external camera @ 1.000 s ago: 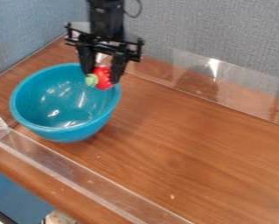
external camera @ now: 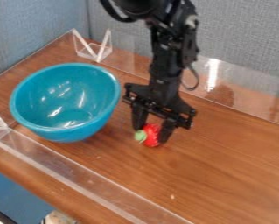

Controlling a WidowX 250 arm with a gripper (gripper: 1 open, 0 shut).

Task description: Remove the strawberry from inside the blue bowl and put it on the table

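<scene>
The red strawberry (external camera: 151, 135), with its pale green top turned to the left, is held in my gripper (external camera: 152, 130), which is shut on it. Both are over the wooden table (external camera: 205, 175), to the right of the bowl and very low; whether the berry touches the wood I cannot tell. The blue bowl (external camera: 66, 98) stands upright at the left, and its visible inside is empty. Part of the strawberry is hidden behind the dark fingers.
Clear low walls (external camera: 89, 179) run along the table's front-left edge and the back. A white angular frame (external camera: 93, 46) stands behind the bowl. Bare wood lies to the right and in front of the gripper.
The gripper has carried the strawberry from above the bowl rightward, past its rim, and down close to the table. The bowl has stayed in place.
</scene>
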